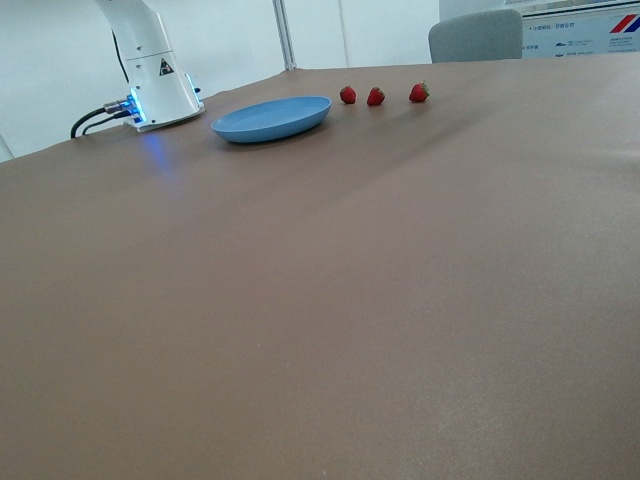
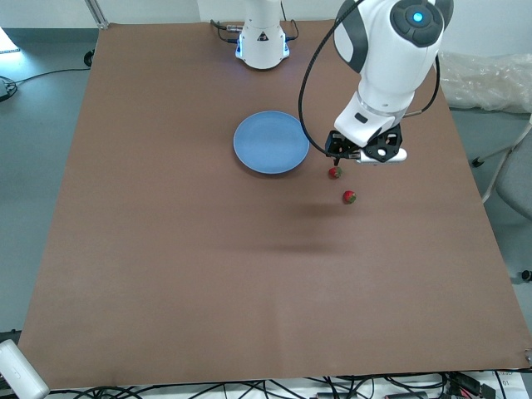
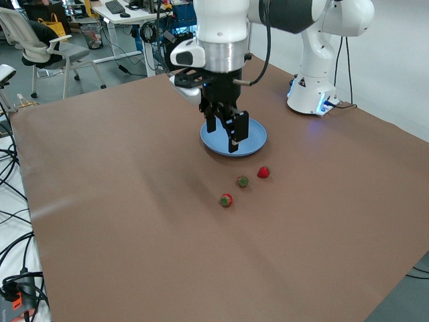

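A blue plate (image 2: pixel 271 142) lies on the brown table (image 2: pixel 249 274). Three strawberries sit beside it: one (image 3: pixel 263 172) nearest the plate, one (image 3: pixel 242 181) in the middle and one (image 3: pixel 226 200) farthest out. In the top view they stand in a row right of the plate (image 1: pixel 271 118). My gripper (image 3: pixel 233 146) hangs over the edge of the plate in the right view, above the strawberries' side; in the left view it partly hides that area. My gripper is open, and the top view does not show it.
My own white arm base (image 2: pixel 263 46) stands at the back beyond the plate. Cables run along the table's edge outside its surface, and a grey chair (image 2: pixel 519 179) is off to the side. The large front part of the table is clear.
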